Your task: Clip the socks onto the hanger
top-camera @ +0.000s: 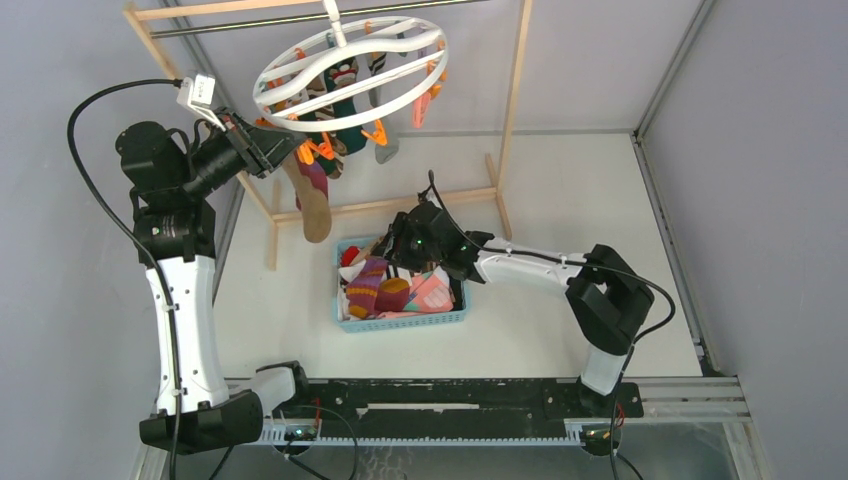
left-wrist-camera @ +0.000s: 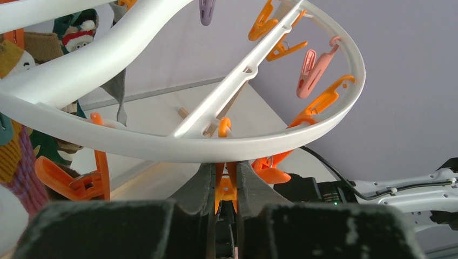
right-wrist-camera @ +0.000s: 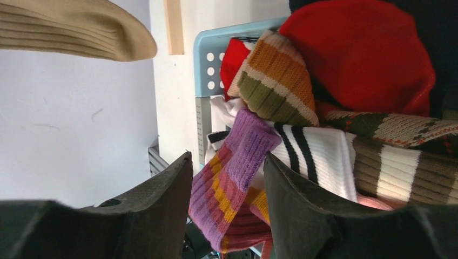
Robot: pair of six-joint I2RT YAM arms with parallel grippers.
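The white round hanger (top-camera: 345,50) hangs at the back left, with socks clipped along its left and far side. My left gripper is shut on an orange clip (left-wrist-camera: 226,193) just beneath the near rim. A tan-soled sock (top-camera: 312,205) dangles close by. Below, my right gripper stands part open over the blue basket (right-wrist-camera: 210,40) of loose socks. In the right wrist view, a purple and orange striped sock (right-wrist-camera: 237,154) appears between its fingers, not visibly gripped; a white sock with black stripes (right-wrist-camera: 318,156) lies beside it.
Free orange clips (left-wrist-camera: 318,105) and a pink clip (left-wrist-camera: 316,67) hang on the rim's right side. A wooden stand (top-camera: 510,100) frames the hanger. The white table (top-camera: 570,200) is clear right of the basket, apart from the right arm.
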